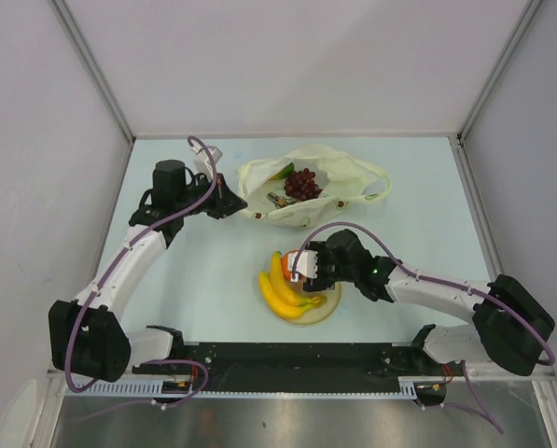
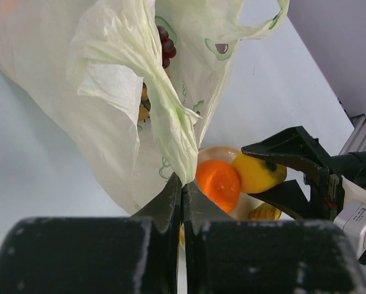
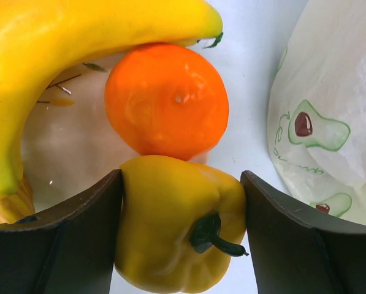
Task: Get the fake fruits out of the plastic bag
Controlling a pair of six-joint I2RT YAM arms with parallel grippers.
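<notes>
A yellow pepper point(image 3: 173, 226) sits between the fingers of my right gripper point(image 1: 317, 271), which is over the plate point(image 1: 308, 313), beside an orange point(image 3: 167, 101) and bananas point(image 1: 278, 294). Whether the fingers grip it is unclear. The white plastic bag point(image 1: 353, 177) lies open at the back, holding dark grapes point(image 1: 302, 184), a green item point(image 1: 283, 171) and smaller items. My left gripper is shut at the bag's left rim, its tips against the crumpled plastic; whether any is pinched between them is unclear.
The table is clear to the left of the plate and at the right side. A black front edge with metal rails runs along the near side, below the plate.
</notes>
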